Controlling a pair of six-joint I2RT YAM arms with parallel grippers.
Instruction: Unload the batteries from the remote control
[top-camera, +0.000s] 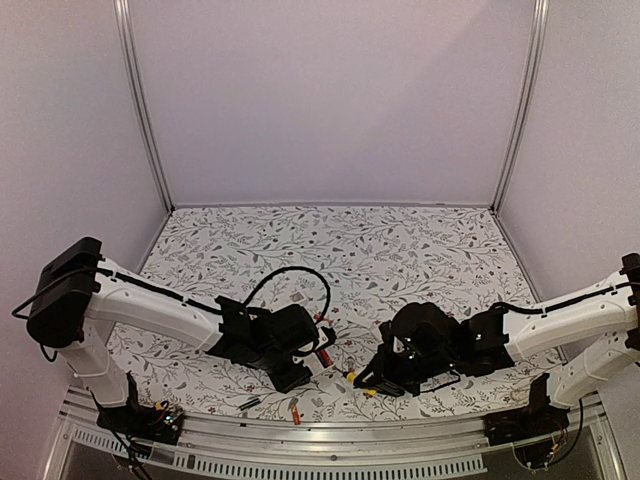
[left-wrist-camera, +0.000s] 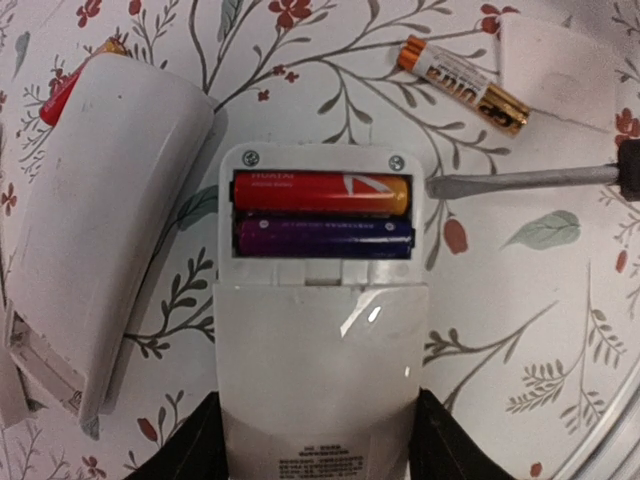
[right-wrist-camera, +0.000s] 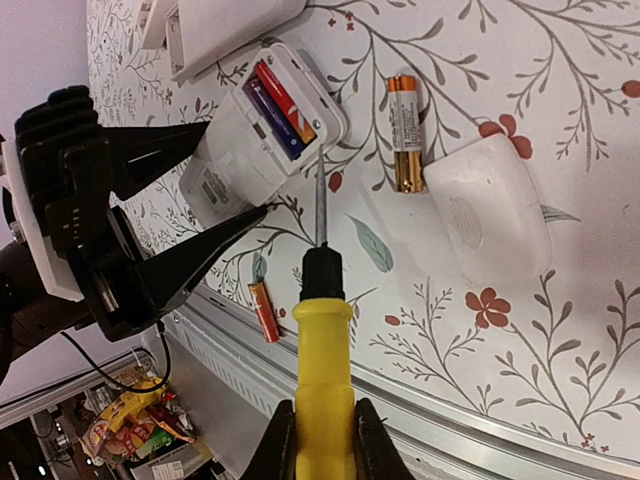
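Note:
The white remote (left-wrist-camera: 320, 330) has its battery bay uncovered, holding a red battery (left-wrist-camera: 300, 192) and a purple battery (left-wrist-camera: 310, 236). My left gripper is shut on the remote's lower body. My right gripper is shut on a yellow-and-black screwdriver (right-wrist-camera: 325, 370). In the left wrist view, the screwdriver's flat tip lies at the upper right side of the bay, by the red battery's gold end.
A loose battery (left-wrist-camera: 462, 85) and white cover (right-wrist-camera: 485, 210) lie beside the tool. Another white case (left-wrist-camera: 110, 210) has a battery beside it. An orange battery (right-wrist-camera: 262, 310) lies near the table's front rail.

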